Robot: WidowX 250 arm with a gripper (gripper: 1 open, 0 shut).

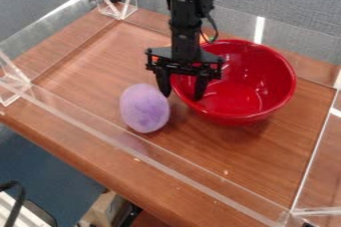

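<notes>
My black gripper is low at the left rim of a large red bowl, its fingertips reaching down at that rim; whether it is open or shut on the rim is hard to tell. A purple egg-shaped object lies on the wooden surface just in front and left of the bowl. A small orange-yellow item behind the bowl is mostly hidden by the bowl and the arm.
Clear plastic walls border the wooden tabletop. The left part of the surface and the front right area are free. A grey padded wall stands behind.
</notes>
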